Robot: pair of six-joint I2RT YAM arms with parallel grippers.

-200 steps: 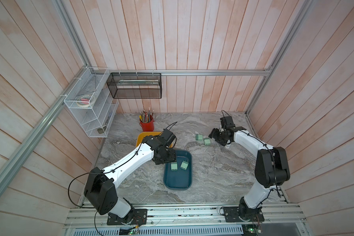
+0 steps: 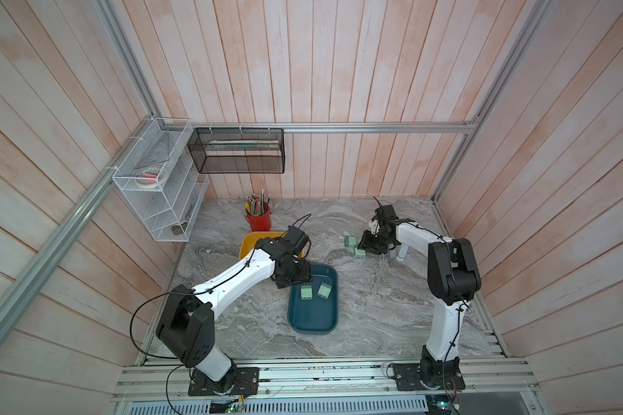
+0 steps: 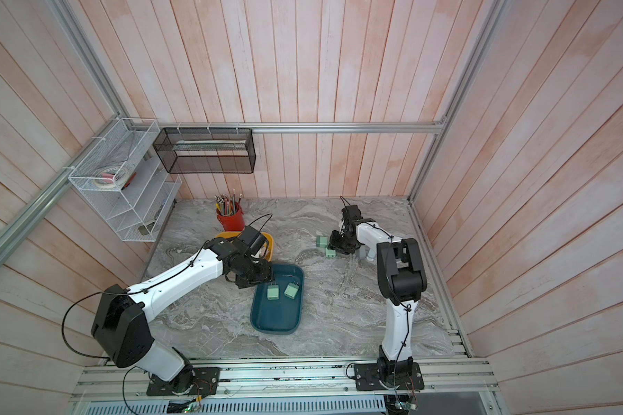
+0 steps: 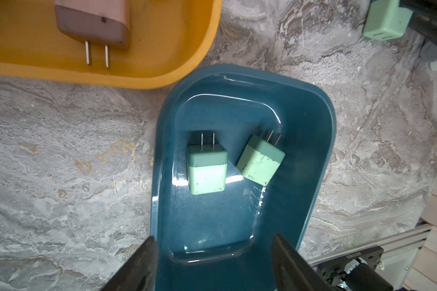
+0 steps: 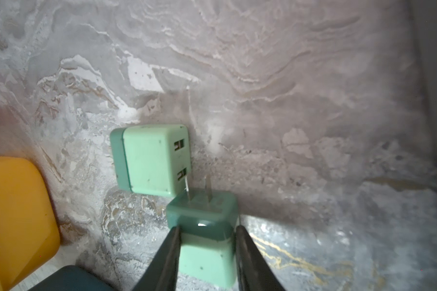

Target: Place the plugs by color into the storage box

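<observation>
In the right wrist view my right gripper is shut on a green plug (image 5: 206,259), one finger along each side of it. Close beside that plug lies another green plug (image 5: 153,160), its socket face turned toward it. Over the teal box (image 4: 157,203) hangs my left gripper, its fingers apart with nothing between them. Inside the box rest an upright-facing green plug (image 4: 207,174) and a slanted green plug (image 4: 260,162). A pinkish-brown plug (image 4: 94,21) sits in the yellow box (image 4: 189,63), which adjoins the teal one.
A red pencil cup (image 2: 259,219) stands at the back behind the yellow box. Whitish objects (image 2: 403,251) lie partly hidden beneath the right arm. Bare marble tabletop (image 2: 377,304) stretches between the teal box and the right arm.
My right arm has reached leftward and its gripper has closed on the nearer green plug, which has shifted slightly. The left arm has barely moved.
</observation>
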